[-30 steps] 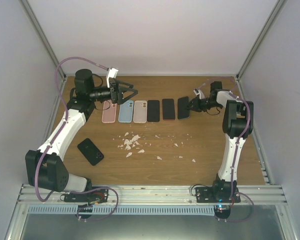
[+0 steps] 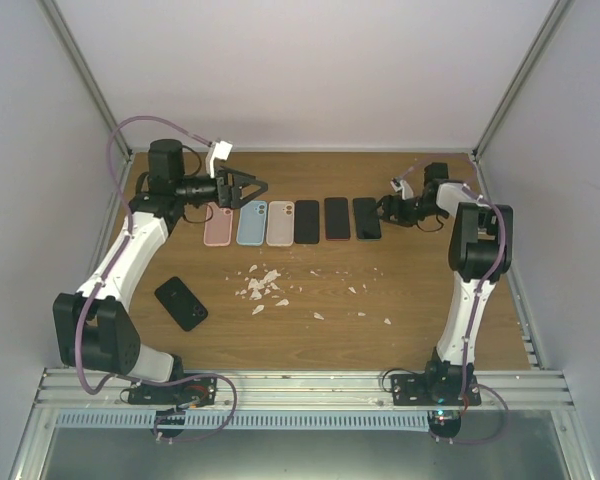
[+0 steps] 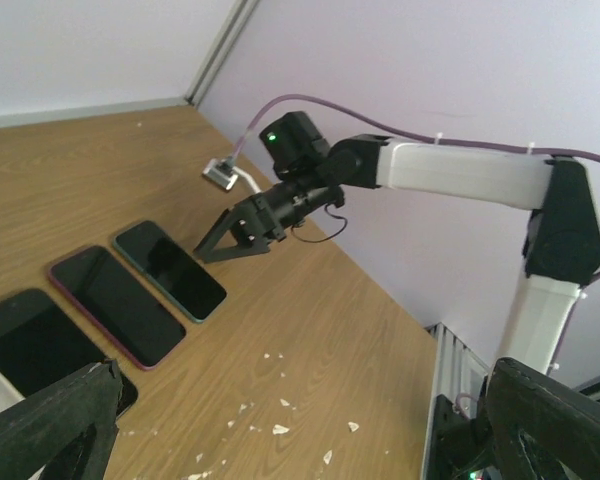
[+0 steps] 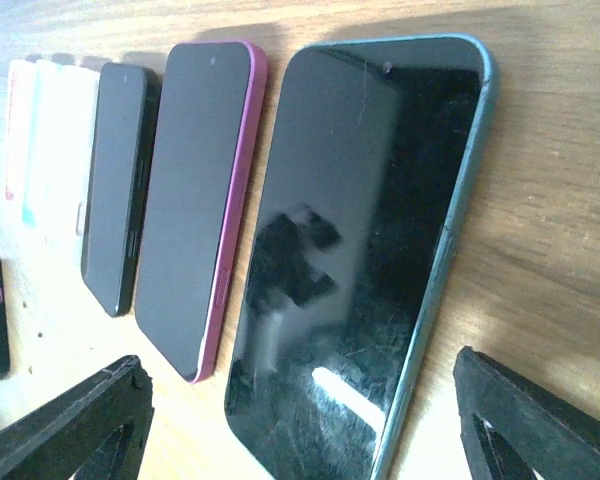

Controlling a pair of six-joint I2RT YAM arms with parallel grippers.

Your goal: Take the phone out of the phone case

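Note:
At the right end of the row lies a black-faced phone (image 2: 367,219) with a blue-green rim, flat on the table. In the right wrist view, the same phone (image 4: 355,220) spans most of the picture, and my right gripper stands open near its lower end, one finger on each side and nothing gripped. A pink-rimmed phone (image 4: 195,190) sits beside it, then a black phone (image 4: 118,185). Above the cases at the left, my left gripper (image 2: 263,189) is open and empty. Whether the blue-green rim belongs to a case cannot be told.
Pink (image 2: 218,225), blue (image 2: 251,223) and clear (image 2: 280,223) cases fill the row's left end. A black phone or case (image 2: 181,303) lies at front left, back up. White shards (image 2: 263,283) litter the middle. The front right is mostly clear.
The rightmost phone was slightly turned and now lies square with the row. My right gripper has shifted slightly right. My left gripper has moved a little left and toward the front.

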